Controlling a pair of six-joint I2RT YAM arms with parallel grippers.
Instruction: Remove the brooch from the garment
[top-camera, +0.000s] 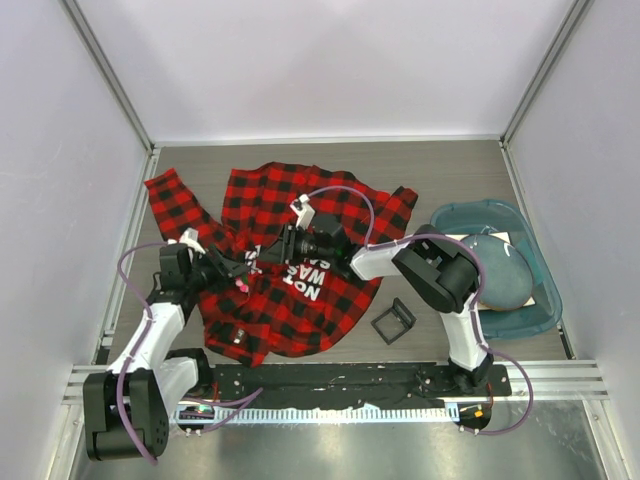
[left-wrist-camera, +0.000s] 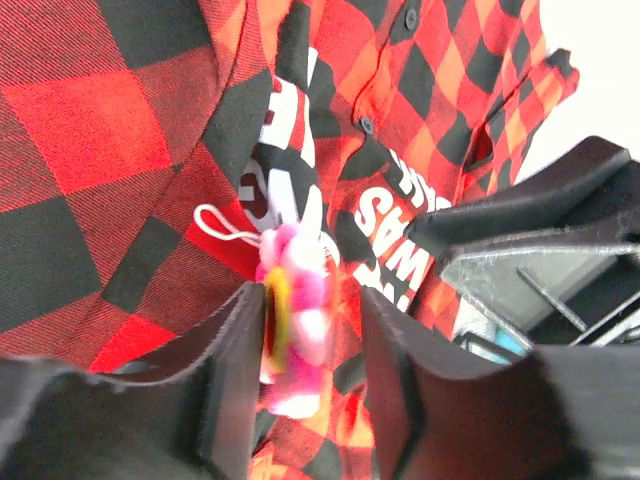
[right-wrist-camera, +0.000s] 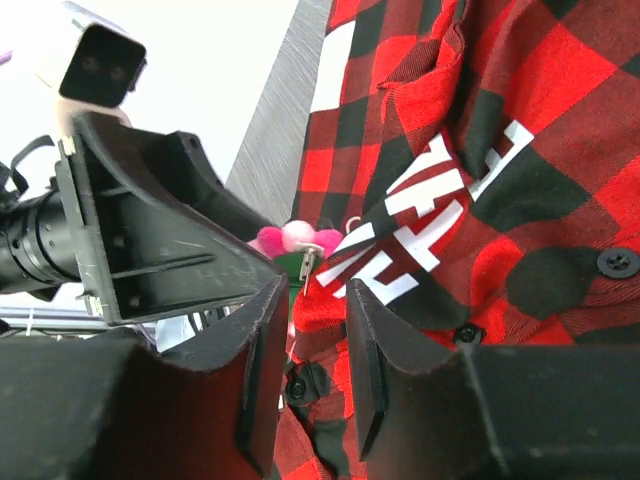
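The red-and-black checked garment lies spread on the table, with white lettering across it. A fluffy pink brooch with a yellow patch sits between the fingers of my left gripper. It lies close to the left finger; whether both fingers press it is unclear. In the right wrist view the pink brooch pokes out past the left gripper's tips, a metal pin beside the lettered cloth. I cannot tell whether the pin is through the fabric. My right gripper is part open above the garment, nothing between its fingers.
A teal basket holding a round grey object stands at the right. A small dark open frame lies on the table between garment and basket. The two grippers are close together over the cloth.
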